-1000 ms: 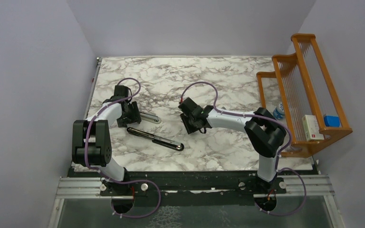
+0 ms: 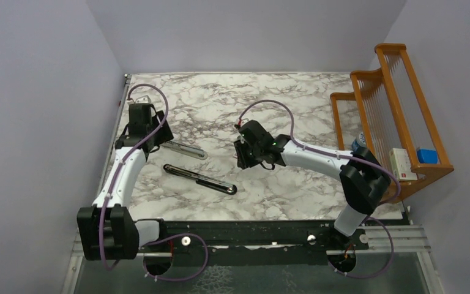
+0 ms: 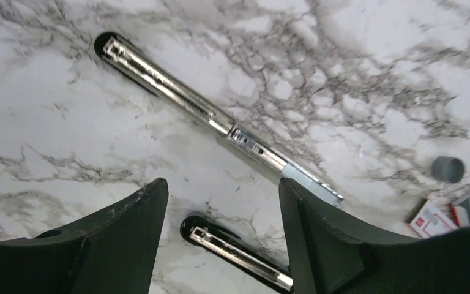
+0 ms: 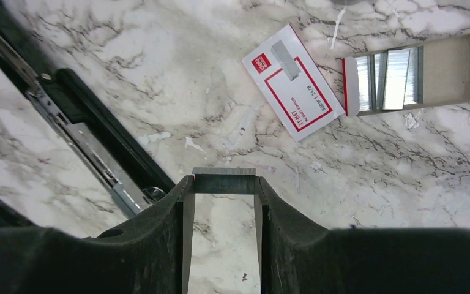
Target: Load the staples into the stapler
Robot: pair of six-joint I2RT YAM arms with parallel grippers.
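Two long staplers lie on the marble table: a black, opened-out one (image 2: 199,179) nearer the front and a silvery one (image 2: 186,150) behind it, partly covered by my left arm in the top view. From the left wrist camera, the rear stapler (image 3: 177,92) runs diagonally with its channel exposed; a pale grey section (image 3: 312,185) shows towards its right end. My left gripper is open above the table, nothing between its fingers. Pinched between the fingertips of my right gripper is a short grey staple strip (image 4: 225,181), held clear of the stapler at left.
A white-and-red staple box (image 4: 294,82) and an open tray (image 4: 453,73) with staple strips lie on the table. A small grey cylinder (image 3: 448,169) stands near them. At far right is a wooden rack (image 2: 398,110). The back of the table is free.
My left gripper has pulled back and to the left, uncovering more of the rear stapler. The right gripper has shifted slightly to the right. Both staplers lie where they were.
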